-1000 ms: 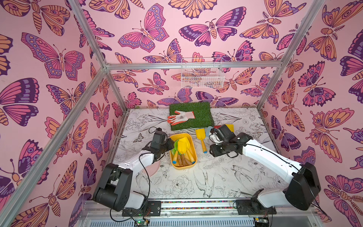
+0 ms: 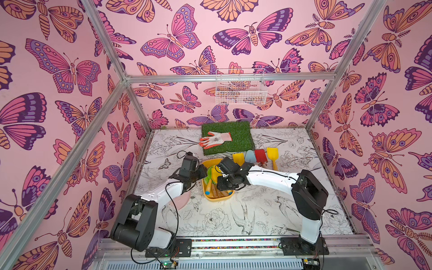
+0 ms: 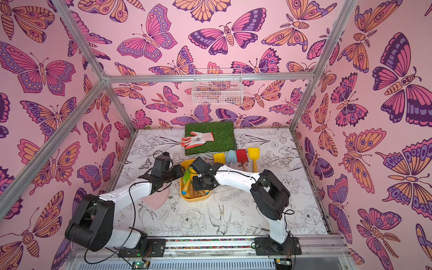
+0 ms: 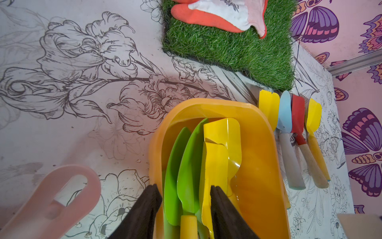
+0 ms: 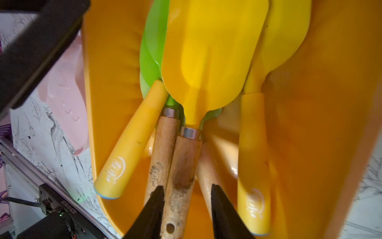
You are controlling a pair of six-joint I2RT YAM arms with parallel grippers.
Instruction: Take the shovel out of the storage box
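The yellow storage box holds several small shovels, green and yellow, with wooden or yellow handles. My right gripper is over the box, open, with a wooden handle lying beneath and between its fingertips, below a yellow blade. My left gripper stands open at the box's left rim, pointing toward the green shovels. In both top views the grippers hide part of the box.
Several shovels lie right of the box. Behind is a turf mat with a glove. A pink item lies on the left.
My right arm has swung left from the shovels outside the box to over the storage box. The left arm shows no visible change.
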